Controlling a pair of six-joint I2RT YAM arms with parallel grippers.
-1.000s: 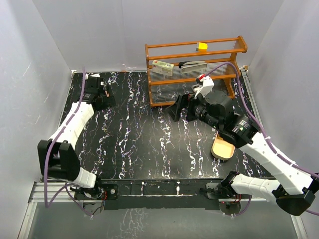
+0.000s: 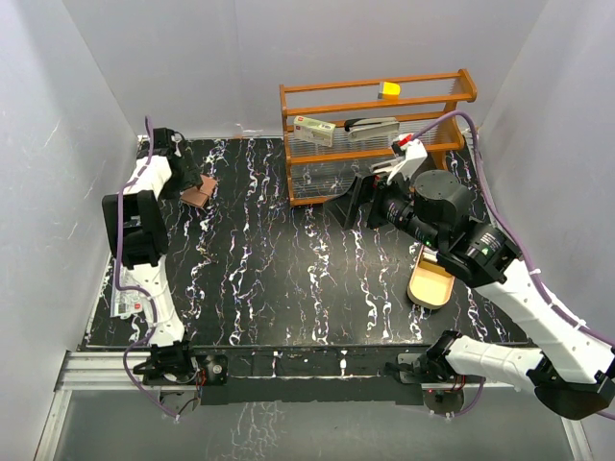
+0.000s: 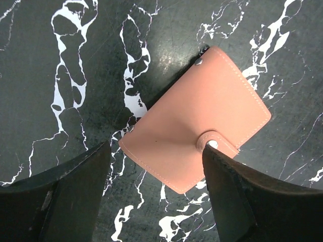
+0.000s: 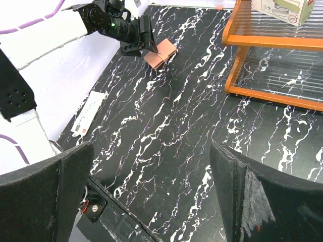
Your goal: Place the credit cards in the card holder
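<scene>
A folded, salmon-brown leather card holder (image 3: 186,111) lies at a slant on the black marbled table, its strap with a round snap towards my right finger (image 3: 237,196) in the left wrist view. In the top view the card holder (image 2: 199,191) is at the back left, just right of my left gripper (image 2: 182,184). That gripper's fingers are apart over the holder, with nothing held. My right gripper (image 2: 356,204) is open and empty above the table, in front of the rack. I cannot make out any credit cards.
A wooden rack (image 2: 288,163) with see-through shelves stands at the back, holding a box, a stapler and a yellow block (image 2: 388,90). A tan tray (image 2: 430,286) lies below the right arm. A flat white item (image 4: 90,113) lies near the left edge. Mid-table is clear.
The left arm has shifted towards the back, and its gripper has drawn back left, so the card holder, earlier hidden in the top view, now shows. The right arm has moved only slightly.
</scene>
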